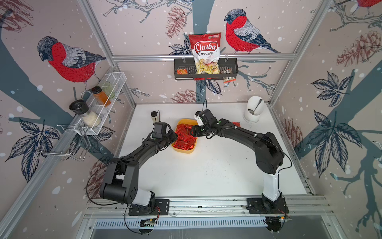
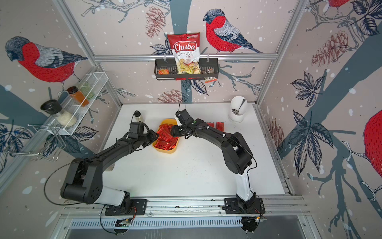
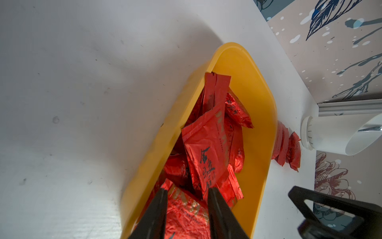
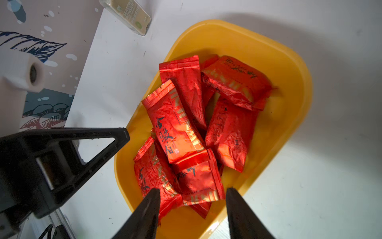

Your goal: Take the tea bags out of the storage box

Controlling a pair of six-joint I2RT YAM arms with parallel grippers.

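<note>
A yellow storage box (image 1: 184, 149) (image 2: 165, 149) (image 3: 258, 187) (image 4: 294, 79) on the white table is full of red foil tea bags (image 3: 205, 151) (image 4: 173, 123). My left gripper (image 1: 173, 136) is over the box's left side, open, with tea bags visible below and between its fingers. My right gripper (image 1: 195, 130) hangs over the box's right side, its fingers apart and nothing held between them. A few more tea bags (image 2: 219, 125) (image 3: 293, 151) lie on the table to the box's right, partly hidden by the right arm in the top left view.
A white utensil holder (image 2: 238, 105) stands at the back right. A small bottle (image 4: 129, 16) stands behind the box's left side. A wire rack with jars is on the left wall; a shelf with chips (image 1: 205, 53) is on the back. The front of the table is clear.
</note>
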